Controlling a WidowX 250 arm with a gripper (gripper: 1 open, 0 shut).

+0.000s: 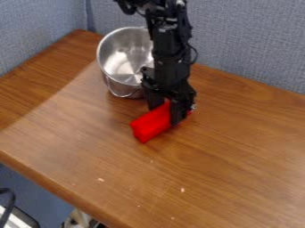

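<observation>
A red block [149, 126] lies on the wooden table, its far end partly hidden under my black gripper [169, 105], which is shut on it from above. Behind and left of it stands a shiny metal bowl or pot [119, 58], partly hidden by the arm.
The wooden table [238, 160] is clear to the right, in front and at the left. Blue-grey padded walls bound it at the back and left. Cables and some hardware lie below the table's near left edge.
</observation>
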